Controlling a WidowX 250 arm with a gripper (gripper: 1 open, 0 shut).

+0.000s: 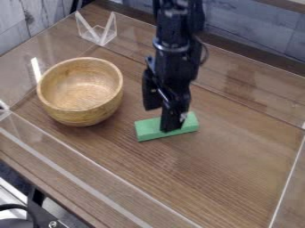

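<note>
My black gripper [174, 105] hangs over the middle of the table, its several dark fingers pointing down around a green rectangular block [152, 130]. The fingers stand apart over the block's right part and hide some of it. Whether any finger touches the block I cannot tell.
A round tan wooden bowl [78, 68] sits to the left of the block. A small clear plastic V-shaped object [98, 28] stands at the back left. The wooden table [226, 178] is clear at the right and front.
</note>
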